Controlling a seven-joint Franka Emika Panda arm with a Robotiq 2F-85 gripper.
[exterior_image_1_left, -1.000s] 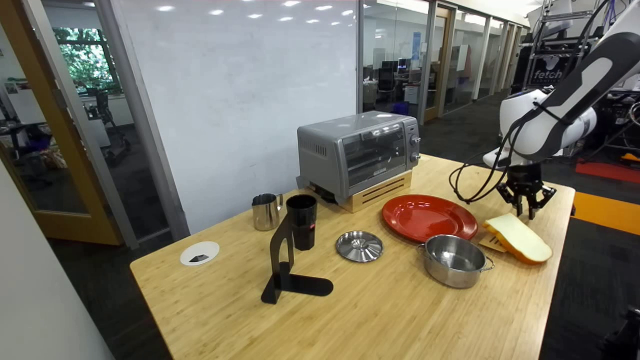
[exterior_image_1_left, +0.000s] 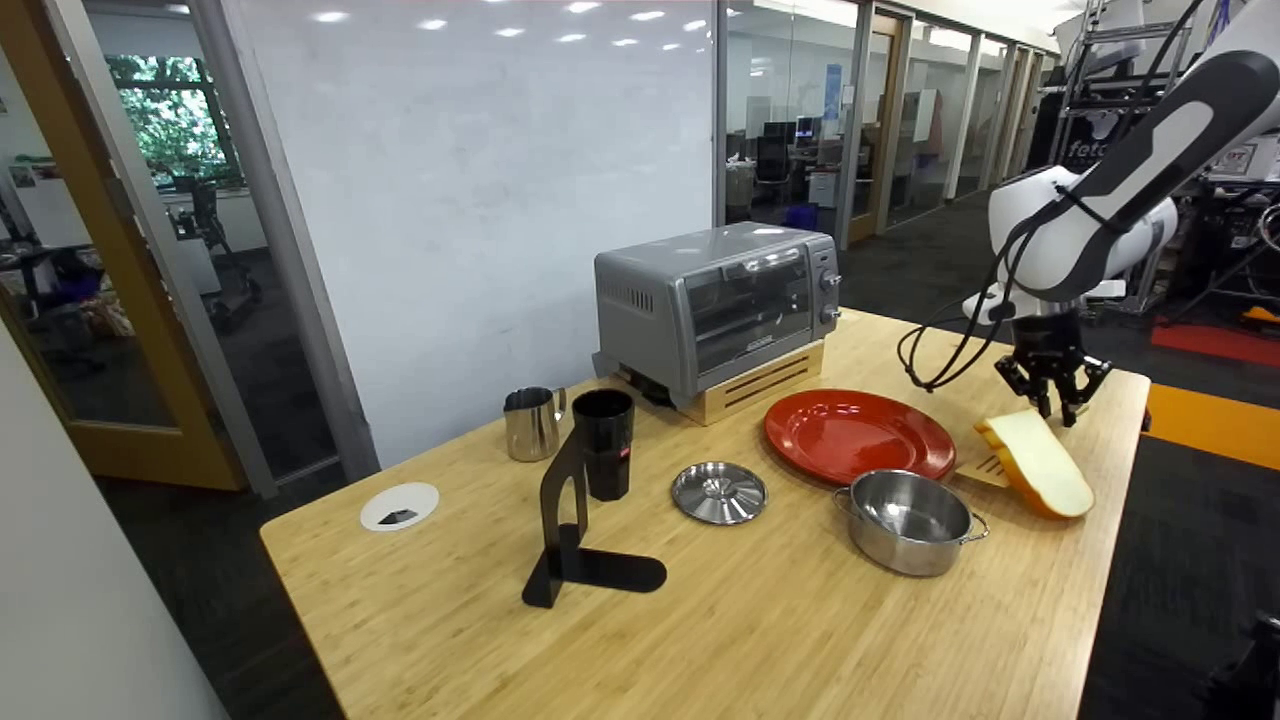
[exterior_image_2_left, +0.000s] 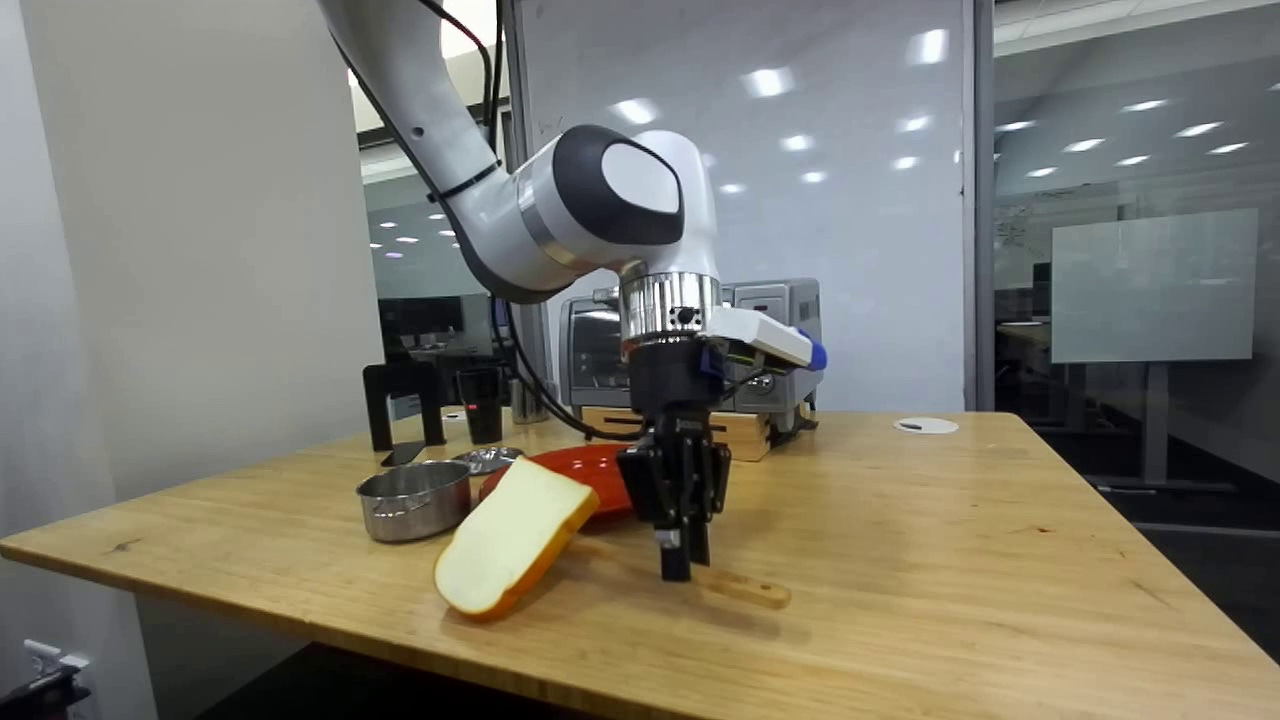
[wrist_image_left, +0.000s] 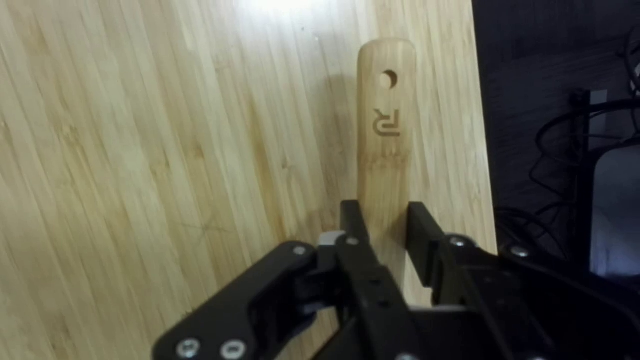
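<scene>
My gripper is shut on the handle of a wooden spatula (wrist_image_left: 387, 114); the handle's end, with a hole and an engraved mark, points away past the fingers. In exterior view 2 the handle (exterior_image_2_left: 750, 588) sticks out to the right of the gripper (exterior_image_2_left: 686, 566), low over the table. A toast-shaped piece of bread (exterior_image_2_left: 513, 540), pale with a brown crust, leans at a tilt at the spatula's other end. Exterior view 1 shows the slotted blade (exterior_image_1_left: 986, 472) partly hidden under the bread (exterior_image_1_left: 1041, 466), with the gripper (exterior_image_1_left: 1056, 415) just behind.
Beside the bread stand a steel pot (exterior_image_1_left: 909, 528) and a red plate (exterior_image_1_left: 858, 434). Farther off are a pot lid (exterior_image_1_left: 720, 493), a black stand (exterior_image_1_left: 576, 564), a black cup (exterior_image_1_left: 603, 444), a steel pitcher (exterior_image_1_left: 531, 426) and a toaster oven (exterior_image_1_left: 732, 312). The table's front middle is clear.
The bread has tilted more steeply and shifted a little left in exterior view 1. My arm and gripper have moved slightly; the blade beneath the bread shows at a different angle.
</scene>
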